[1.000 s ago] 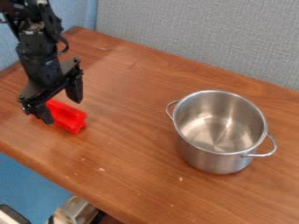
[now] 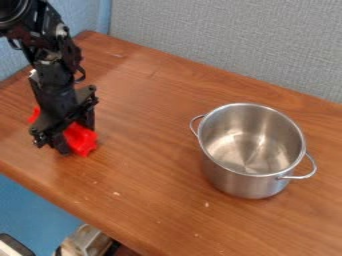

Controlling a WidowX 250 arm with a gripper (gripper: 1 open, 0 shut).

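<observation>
My black gripper [image 2: 64, 122] is down at the left of the wooden table, shut on a red object [image 2: 80, 141] that shows on both sides of the fingers and is partly hidden by them. A steel pot [image 2: 251, 150] with two side handles stands empty on the right, well apart from the gripper.
The wooden table [image 2: 160, 200] is clear between the gripper and the pot and toward the back. Its left edge drops to a blue surface [image 2: 34, 205], with some metal items at the bottom left. A grey padded wall [image 2: 227, 40] is behind.
The gripper has lowered onto the red object and its fingers have drawn together around it. The pot has not moved.
</observation>
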